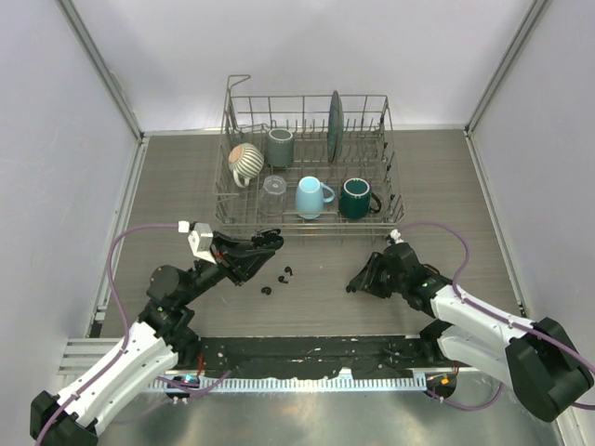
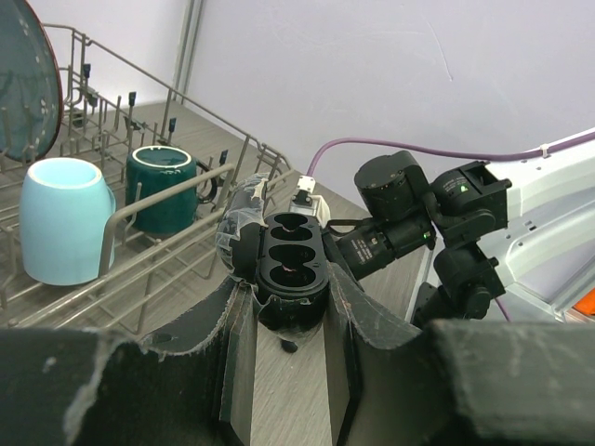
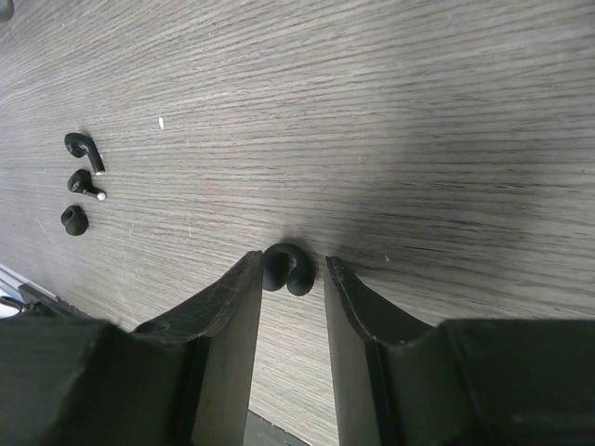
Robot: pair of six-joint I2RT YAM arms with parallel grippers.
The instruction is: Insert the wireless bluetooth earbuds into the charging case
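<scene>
The black charging case is held upright in my left gripper, which is shut on it; its lid is open, showing dark recesses. My right gripper stands open just above a small black earbud piece, which lies on the table between its fingertips. Several more small black pieces lie to the left in the right wrist view, also seen near the middle of the table in the top view.
A wire dish rack with mugs, a glass and a plate stands at the back. The wooden table is clear on either side of the rack and around the small pieces.
</scene>
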